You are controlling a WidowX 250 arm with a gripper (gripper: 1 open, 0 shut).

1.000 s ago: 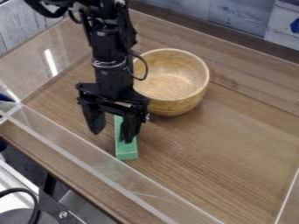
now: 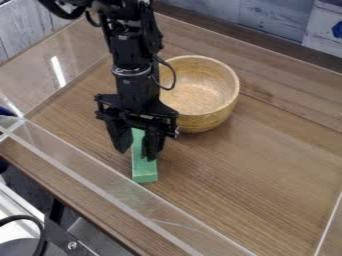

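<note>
My black gripper point(image 2: 134, 140) is low over the table, at the upper end of a green block point(image 2: 144, 170) lying on the wood. Its fingers hang on either side near the block's top part, which they partly hide. They are partway apart.
A round wooden bowl point(image 2: 205, 92) sits just behind and right of the arm. The wooden table point(image 2: 274, 160) is clear on the right. A clear strip runs along the front left edge, with a black cable beyond it at the lower left.
The fingers have shifted from where they were about a second ago. The green block appears to stay in place.
</note>
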